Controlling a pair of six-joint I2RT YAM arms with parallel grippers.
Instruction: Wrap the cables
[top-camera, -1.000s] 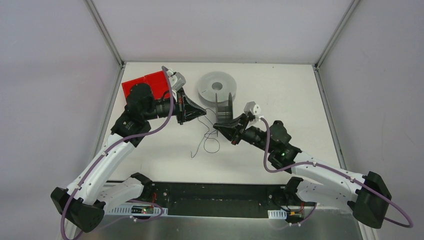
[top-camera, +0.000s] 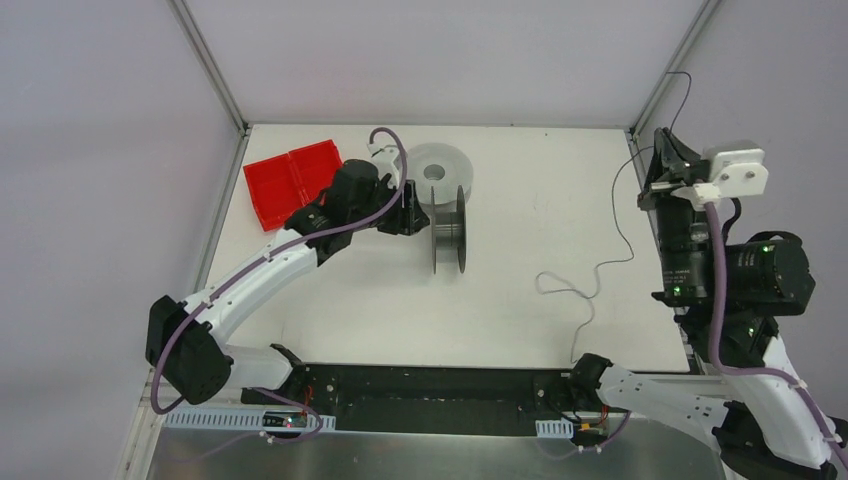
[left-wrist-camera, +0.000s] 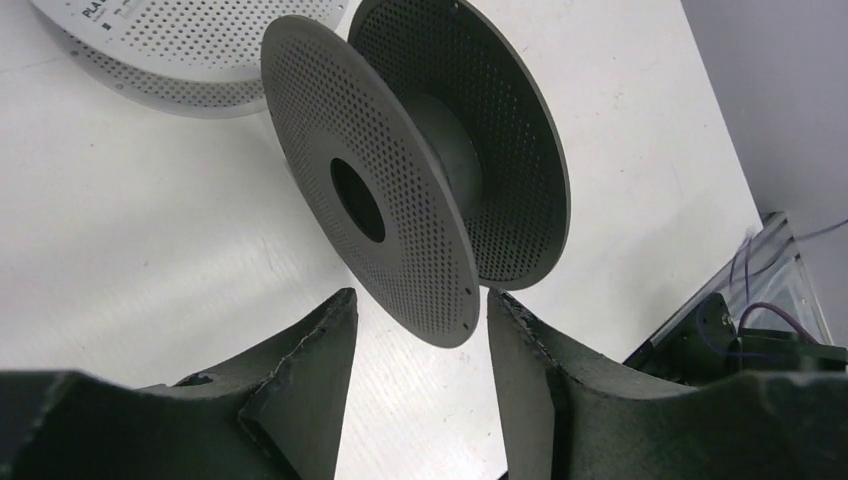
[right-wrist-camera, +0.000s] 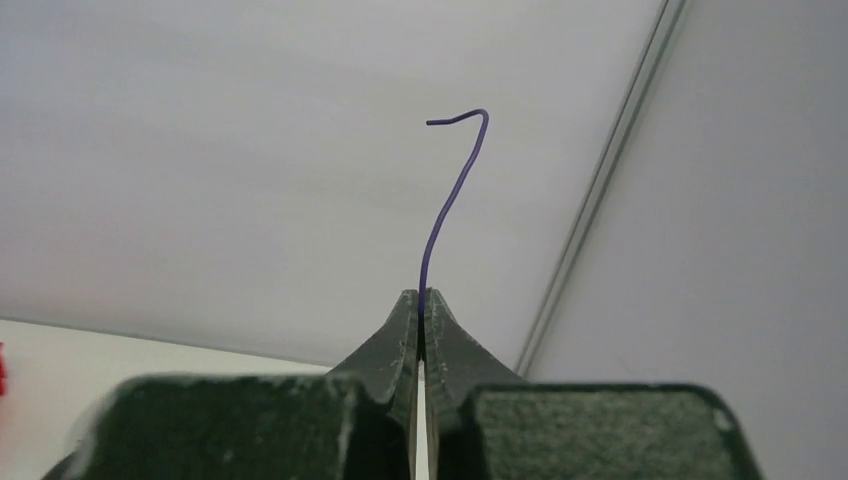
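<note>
A thin purple-grey cable (top-camera: 623, 235) trails over the right side of the table and rises to my right gripper (top-camera: 660, 138). In the right wrist view the right fingertips are shut on that cable (right-wrist-camera: 440, 215), whose bent end sticks up beyond them. The grey spool (top-camera: 449, 232) stands on its flanges near the table's middle, no cable visible on its core. My left gripper is part open at the spool's left side, with the lower edge of the near flange (left-wrist-camera: 400, 220) between or just beyond its fingertips; contact cannot be told.
A pale flat spool (top-camera: 436, 166) lies behind the standing one. The red open box (top-camera: 292, 183) sits at the back left, beside the left arm. The front middle of the table (top-camera: 430, 325) is clear.
My right gripper swung far right and up, drawing the cable from around the spool to the right side. My left gripper opened and moved right to the spool.
</note>
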